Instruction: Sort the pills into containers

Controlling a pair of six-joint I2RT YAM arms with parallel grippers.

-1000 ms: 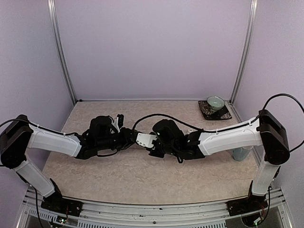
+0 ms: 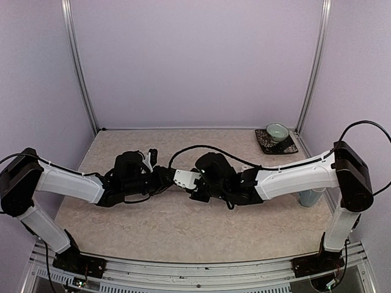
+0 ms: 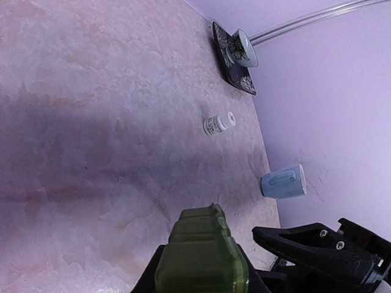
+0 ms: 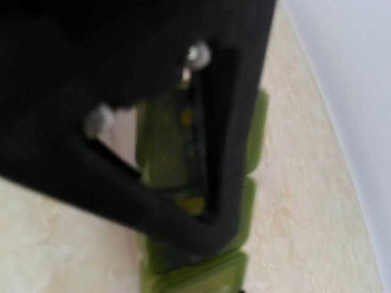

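Note:
My two grippers meet over the middle of the table. My left gripper (image 2: 165,178) is shut on a green segmented pill box (image 3: 201,256), which fills the bottom of the left wrist view. My right gripper (image 2: 194,186) is at the box; in the right wrist view its black fingers cover the box's green lids (image 4: 208,274), blurred, and its opening is hard to judge. Yellow bits show through the lids. A white pill bottle (image 3: 219,123) stands upright on the table in the left wrist view.
A dark patterned tray (image 2: 269,146) with a green bowl (image 2: 277,130) is at the back right. A blue mug (image 3: 281,182) is by the right wall, partly behind the right arm in the top view. The front of the table (image 2: 183,232) is clear.
Both arms have shifted only slightly, remaining together over the middle of the table.

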